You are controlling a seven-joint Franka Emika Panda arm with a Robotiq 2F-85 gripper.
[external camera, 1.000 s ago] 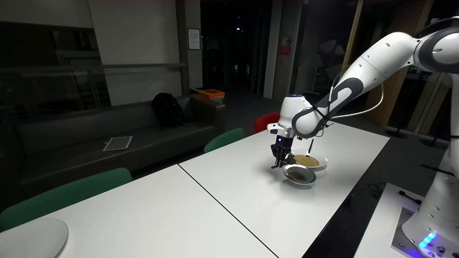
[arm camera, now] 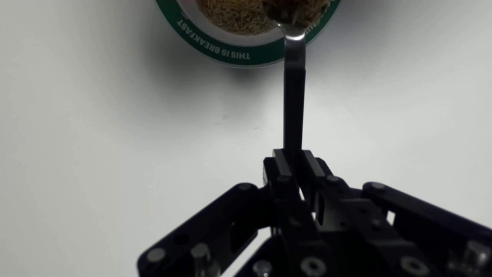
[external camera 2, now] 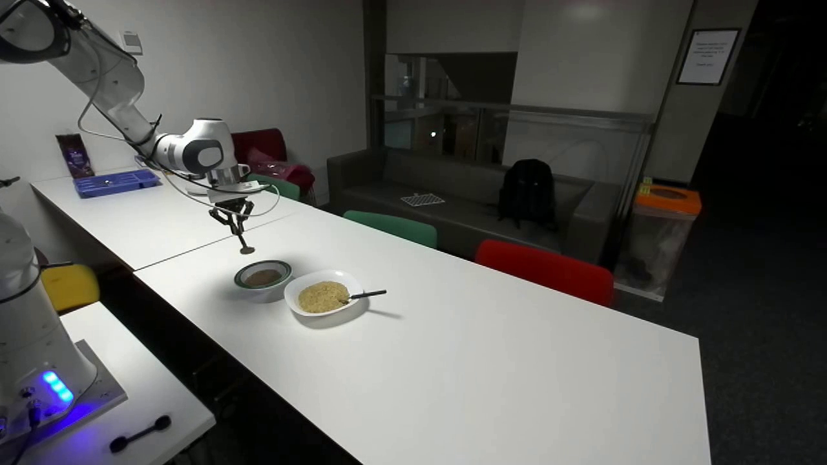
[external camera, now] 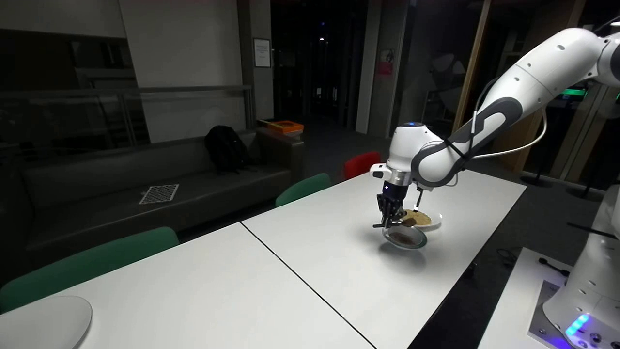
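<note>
My gripper is shut on the dark handle of a spoon (arm camera: 294, 106). The spoon's metal bowl, at the top of the wrist view, carries a heap of brown grains (arm camera: 302, 11). Under it, partly cut off by the frame edge, is a white bowl with a green rim (arm camera: 216, 50), holding brown grains (arm camera: 240, 20). In exterior view 2 the spoon hangs above the table, over the far side of the green-rimmed bowl (external camera 2: 263, 293). Beside that bowl stands a white dish (external camera 2: 353, 280) of yellowish grains (external camera 2: 322, 297), with a second dark-handled spoon (external camera 2: 370, 294) resting in it.
The white table (external camera 2: 527, 349) is clear to the right of the dish. A blue tray (external camera 2: 116, 183) lies on the far table section. A grey plate (external camera: 46, 323) sits at the near left in exterior view 1. Chairs line the far edge.
My gripper, with the spoon, has moved right in exterior view 1, closer to the green-rimmed bowl. The bowl and the dish look unmoved.
</note>
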